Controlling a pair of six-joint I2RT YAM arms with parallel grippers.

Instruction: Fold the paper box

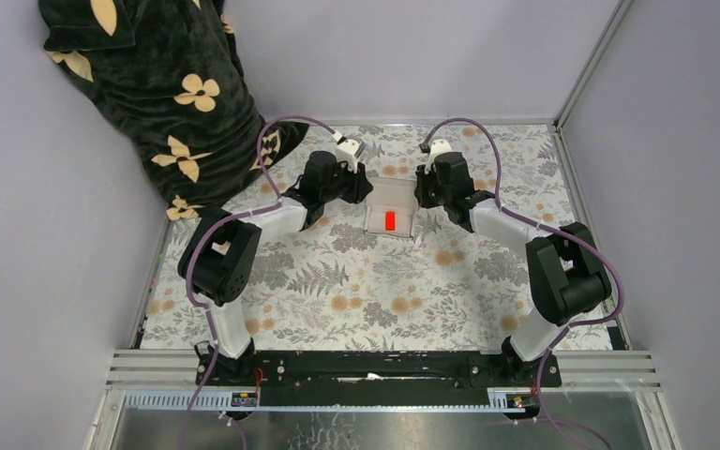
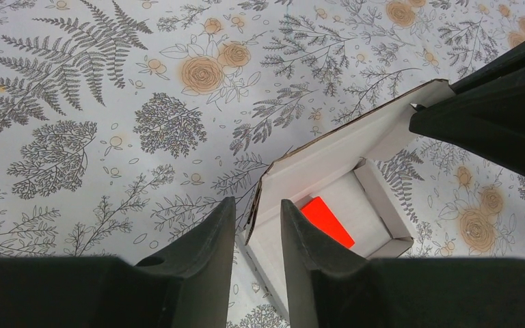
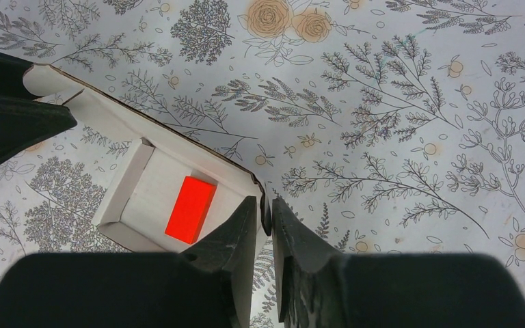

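Observation:
An open white paper box (image 1: pixel 389 228) with a red block (image 1: pixel 390 220) inside lies between the grippers; its lid (image 2: pixel 328 150) stands raised at the back. My left gripper has its fingertips either side of the lid's left end flap, part open. My right gripper is at the lid's other end, its fingertips close around the right end flap's edge; whether they pinch it is hard to tell. In each wrist view the other gripper's dark fingers show at the far end of the lid.
The patterned mat (image 1: pixel 384 300) is clear in front of the box. A dark floral cloth (image 1: pixel 178 94) hangs over the back left corner.

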